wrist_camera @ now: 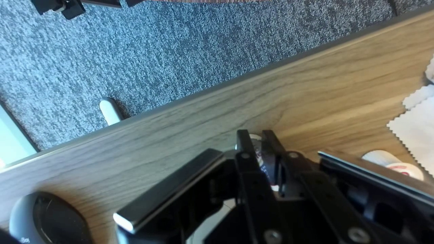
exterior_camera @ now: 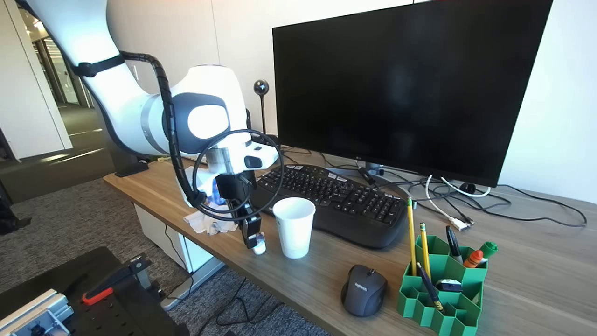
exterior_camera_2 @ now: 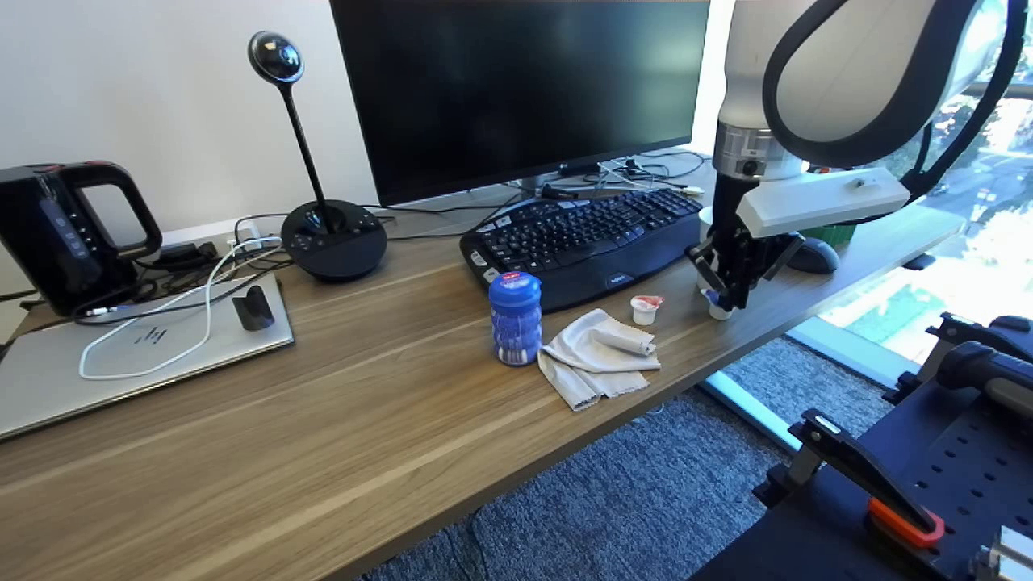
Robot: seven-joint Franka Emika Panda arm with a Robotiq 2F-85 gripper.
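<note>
My gripper is shut on a small white creamer cup (wrist_camera: pixel 260 158) with a printed lid, its label showing between the two fingers in the wrist view. In exterior view 1 the creamer's white base (exterior_camera: pixel 259 248) shows below the fingertips, close to the desk's front edge. Whether it touches the wood is hard to tell. Right beside it stands an upright white paper cup (exterior_camera: pixel 294 229), with the gripper on its left. A second creamer cup (exterior_camera_2: pixel 646 309), with a reddish lid, sits on the desk near the cloth.
A crumpled light cloth (exterior_camera_2: pixel 597 353) and a blue-lidded container (exterior_camera_2: pixel 515 319) lie toward the kettle side. The black keyboard (exterior_camera: pixel 336 201) is behind the paper cup. A mouse (exterior_camera: pixel 364 290) and a green pen holder (exterior_camera: pixel 445 280) stand to the right.
</note>
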